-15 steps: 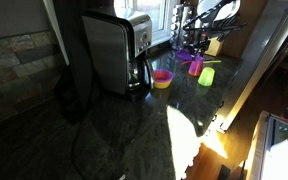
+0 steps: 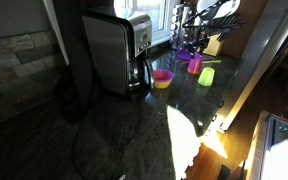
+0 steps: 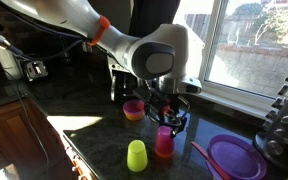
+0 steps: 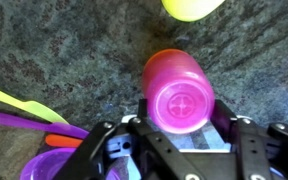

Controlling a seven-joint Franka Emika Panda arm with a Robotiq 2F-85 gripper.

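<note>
An upside-down pink cup (image 4: 180,92) shows its round base in the wrist view, with an orange cup's edge (image 4: 162,56) peeking out behind it. From exterior view 2, the pink cup (image 3: 165,136) sits on top of the orange cup (image 3: 164,154). My gripper has one fingertip on each side of the pink cup, very close to its wall. Whether the fingers press on it cannot be made out. A yellow-green cup (image 3: 137,156) stands a short way off on the counter, apart from the stack.
A purple plate (image 3: 236,158) with a red utensil lies near the stack. Another stack, pink over orange-yellow bowls (image 2: 162,78), rests by the coffee maker (image 2: 119,50). Loose utensils, including a green one (image 4: 29,105), lie close beside the gripper. Dark counter (image 2: 134,135) is bare toward the front.
</note>
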